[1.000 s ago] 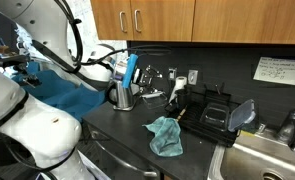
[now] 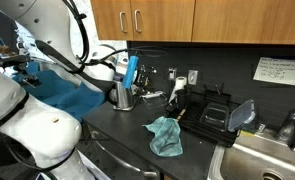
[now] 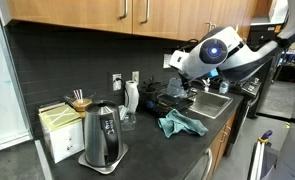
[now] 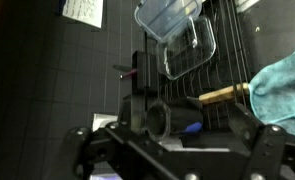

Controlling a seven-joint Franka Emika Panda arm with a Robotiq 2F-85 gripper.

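My gripper is open, its dark fingers standing wide apart at the bottom of the wrist view, with nothing held between them. In that view it is above the dish rack [image 4: 227, 40] area. A dark mug [image 4: 171, 118] lies there, with something blue beside it. Clear plastic containers [image 4: 187, 46] are farther up the rack. A teal cloth [image 4: 282, 92] appears at the right edge; exterior view 1 shows the same cloth [image 2: 165, 136] crumpled on the dark counter.
The sink [image 2: 249, 160] is right of the rack. A kettle [image 3: 103, 135], a wooden box [image 3: 63, 132] and a white upright object [image 3: 131, 97] stand along the wall. Cabinets [image 2: 167, 18] hang overhead. Counter in front of the kettle is clear.
The arm has shifted only very slightly, if at all. The cloth, rack and other objects look the same.
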